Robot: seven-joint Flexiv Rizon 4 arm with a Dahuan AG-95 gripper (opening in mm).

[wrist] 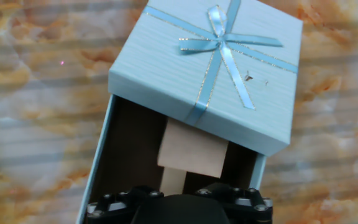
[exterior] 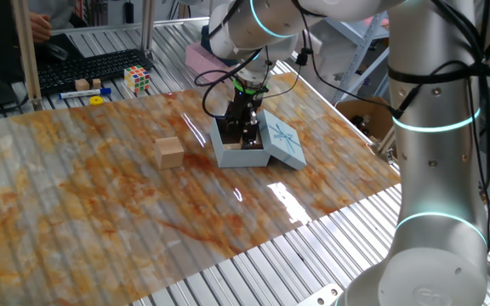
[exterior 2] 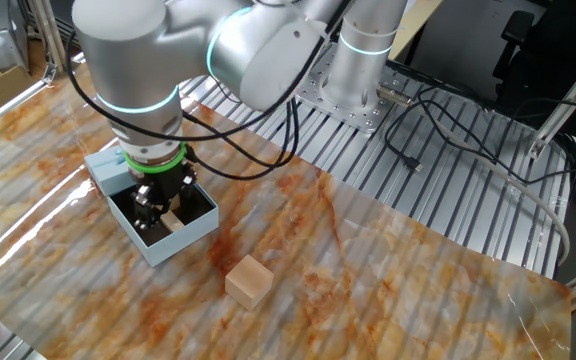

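A light blue gift box [exterior: 243,158] stands on the marbled board, and its ribboned lid [wrist: 260,81] rests tilted against one side, covering part of the opening in the wrist view. Inside the dark interior lies a pale wooden block [wrist: 192,148], partly under the lid's edge. My gripper [exterior 2: 163,205] points down into the box, its fingers spread apart at the bottom of the wrist view. They look open, with the block ahead of them rather than between them; the fingertips themselves are hard to see. A second wooden block [exterior: 169,153] sits on the board beside the box.
At the back edge are a puzzle cube [exterior: 137,79], a marker [exterior: 85,93], a yellow ring [exterior: 97,100] and a keyboard [exterior: 92,72]. A pink box [exterior: 207,61] stands behind the arm. Much of the board is clear.
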